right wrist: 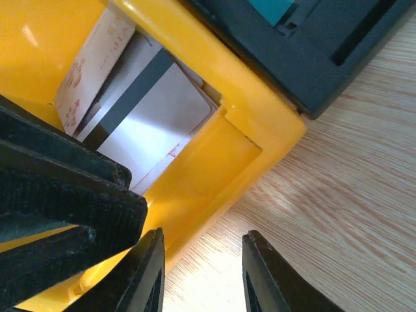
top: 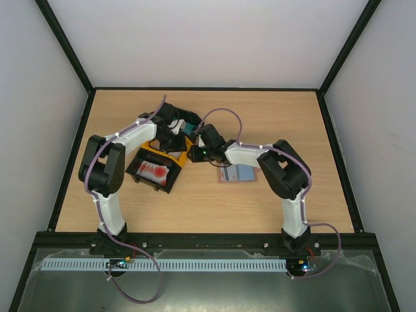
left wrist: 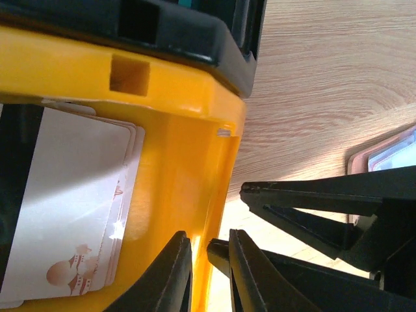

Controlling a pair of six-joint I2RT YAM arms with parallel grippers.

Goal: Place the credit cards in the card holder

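The yellow card holder holds white cards and, in the right wrist view, a dark-striped card point(right wrist: 151, 126) among them. My left gripper is at the holder's right side wall, fingers close together at the bottom of its view, with the wall's edge between them. My right gripper is at the holder's near rim, with yellow plastic and table visible around its fingertips; its grip is not clear. Other black finger parts cross both wrist views. A blue card stack point(top: 238, 173) lies on the table right of the holder.
A black box with red-patterned cards point(top: 153, 171) sits front-left of the holder; another black box with teal content point(right wrist: 325, 45) adjoins it behind. The table's front and right areas are clear.
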